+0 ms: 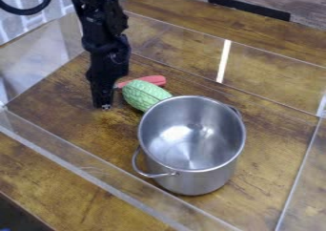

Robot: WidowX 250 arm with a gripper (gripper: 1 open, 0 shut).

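Observation:
My black gripper [105, 97] reaches down from the top left to just above the wooden table, shut, with nothing visible between its fingers. Just to its right lies a pink-red elongated object [148, 80], partly hidden behind a pale green, bumpy bitter melon [147, 96]. The bitter melon rests left of and behind a large steel pot [190, 145] with side handles, which looks empty.
A clear plastic barrier runs along the left and lower left of the work area [57, 168]. The wooden table [268, 73] is clear on the right and at the back, apart from a white strip [224, 61].

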